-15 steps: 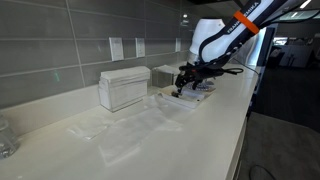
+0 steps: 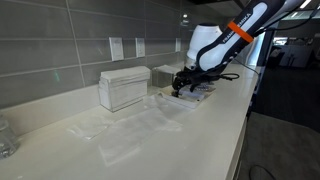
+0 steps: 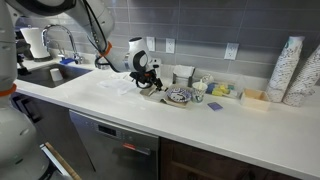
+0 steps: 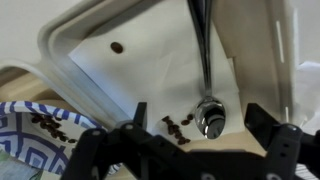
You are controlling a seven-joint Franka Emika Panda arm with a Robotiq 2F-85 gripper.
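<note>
Standing open, my gripper is above a tray [image 4: 75, 80] lined with white paper. In the wrist view a metal spoon [image 4: 207, 70] lies in the tray, its bowl showing between the open fingers but not held. Dark brown beans [image 4: 176, 131] are scattered on the paper beside the spoon's bowl, and a single bean [image 4: 117, 47] lies farther off. At the lower left, a blue-and-white patterned bowl [image 4: 40, 150] holds several more beans. From outside, the gripper [image 3: 151, 87] is low over the counter, and the spoon cannot be made out there.
A white box-like object [image 2: 123, 88] stands against the tiled wall. Clear plastic sheeting [image 2: 140, 130] lies on the counter. In the second exterior view, a wooden box [image 3: 254, 99] and tall patterned stacks of paper cups stand to the right. The counter's front right is bare.
Since about a second ago, the arm and gripper have shifted slightly and sit a little lower. The other objects look unmoved.
</note>
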